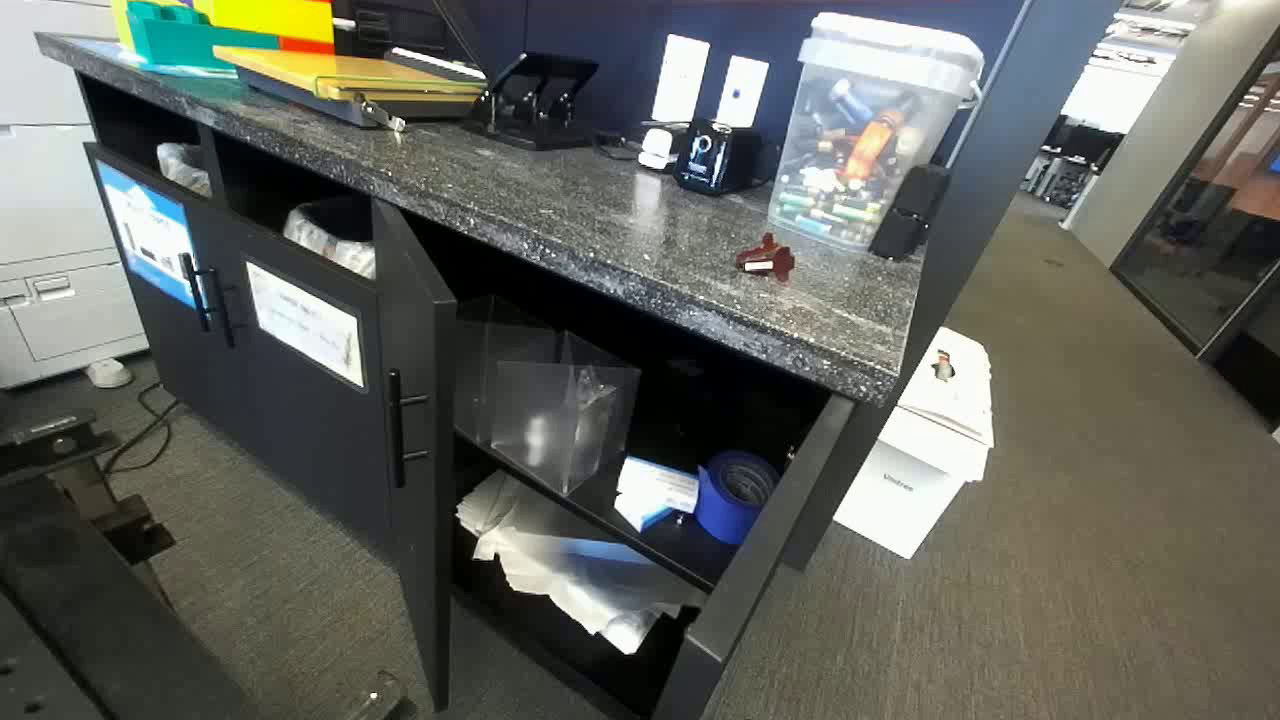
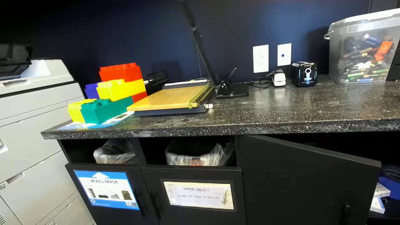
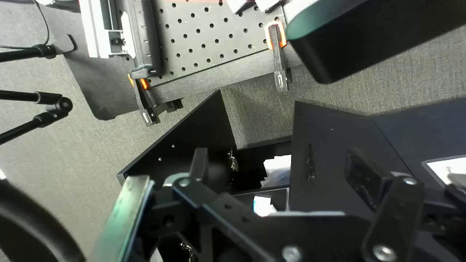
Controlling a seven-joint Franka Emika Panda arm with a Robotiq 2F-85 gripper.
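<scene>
In the wrist view my gripper stands open above the cabinet, its two dark fingers wide apart with nothing held between them. Beneath it, both doors of the right-hand cabinet stand ajar: the left door (image 1: 416, 480) and the right door (image 1: 768, 540). On the inner shelf are clear acrylic bins (image 1: 552, 408), a small white-and-blue box (image 1: 654, 486) and a blue tape roll (image 1: 732, 498). Crumpled clear plastic (image 1: 576, 576) lies below that shelf. Neither exterior view clearly shows the gripper.
The speckled countertop (image 2: 300, 107) holds a paper trimmer (image 2: 172, 98), toy bricks (image 2: 123, 88), a black device (image 2: 304, 74), a bucket of batteries (image 1: 858, 156) and a small dark red object (image 1: 768, 258). A perforated worktable (image 3: 209, 35) stands opposite the cabinet, with carpet between.
</scene>
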